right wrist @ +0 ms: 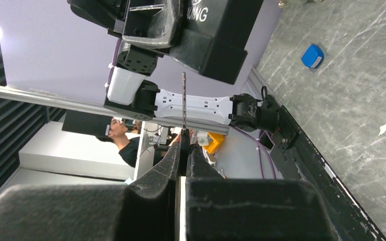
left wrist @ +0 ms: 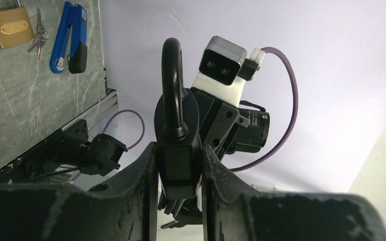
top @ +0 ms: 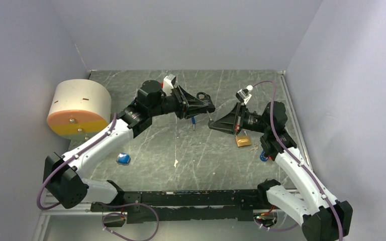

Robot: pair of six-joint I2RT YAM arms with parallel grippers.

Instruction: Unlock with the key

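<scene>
A black padlock (left wrist: 173, 155) is held upright, shackle up, by my left gripper (top: 207, 108), whose fingers press against both its sides in the left wrist view. It also fills the upper middle of the right wrist view (right wrist: 201, 40). My right gripper is shut on a thin key (right wrist: 184, 98), which points up at the padlock's underside from a little below it, apparently with a gap between. In the top view the right gripper (top: 212, 123) faces the left one, just right of and below it.
On the marble table (top: 191, 170) lie a brass padlock (left wrist: 11, 27), loose keys (left wrist: 39, 37) and a blue tool (left wrist: 60, 47) at the right, and a small blue object (top: 123, 158) at the left. A white cabinet (top: 80, 100) stands at the left. The front middle is clear.
</scene>
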